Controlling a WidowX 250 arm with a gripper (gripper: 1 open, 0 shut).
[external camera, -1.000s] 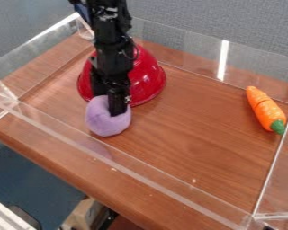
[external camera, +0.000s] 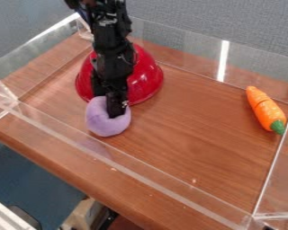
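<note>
A round purple object (external camera: pixel 105 124) sits on the wooden surface at the centre-left, in front of a red bowl (external camera: pixel 144 83). My black gripper (external camera: pixel 115 106) comes down from the top over the bowl, its fingertips at the upper part of the purple object. Whether the fingers are closed on it cannot be made out, as they are dark and overlap it.
An orange carrot (external camera: pixel 262 107) with a green end lies at the right. Clear low walls (external camera: pixel 223 61) edge the wooden surface (external camera: pixel 194 153), which is free in the middle and front right.
My gripper has shifted very slightly at the purple object, and the red bowl has shifted slightly to the left; otherwise the scene looks the same.
</note>
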